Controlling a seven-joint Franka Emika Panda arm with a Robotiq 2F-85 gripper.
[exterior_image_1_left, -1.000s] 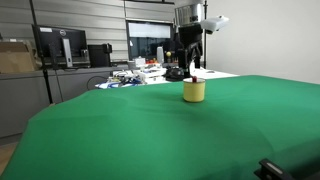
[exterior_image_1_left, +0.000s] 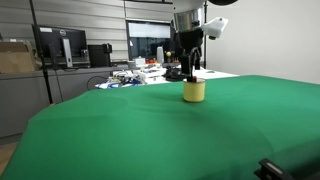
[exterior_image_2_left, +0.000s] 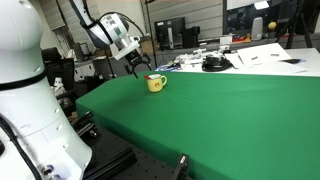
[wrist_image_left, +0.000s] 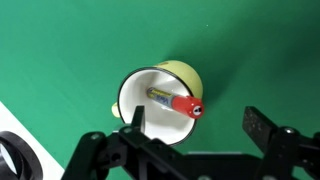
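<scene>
A yellow mug (exterior_image_1_left: 194, 92) with a white inside stands upright on the green table. In the wrist view the mug (wrist_image_left: 183, 72) is seen from above, and a red-capped marker (wrist_image_left: 186, 104) leans in it with its red end at the rim. My gripper is open over the mug's near side, one finger (wrist_image_left: 257, 126) to the right of the mug and the other at its left. Nothing is held between the fingers. From the side, the gripper (exterior_image_1_left: 192, 74) hangs just above the mug's rim.
Cluttered papers and tools (exterior_image_2_left: 270, 58) lie along the back of the table. The green surface (exterior_image_2_left: 220, 110) around the mug is clear. A dark clamp-like part (exterior_image_1_left: 272, 170) is at the front edge.
The arm has shifted a little, with its wrist slightly different in pose above the mug. The mug has stayed in place.
</scene>
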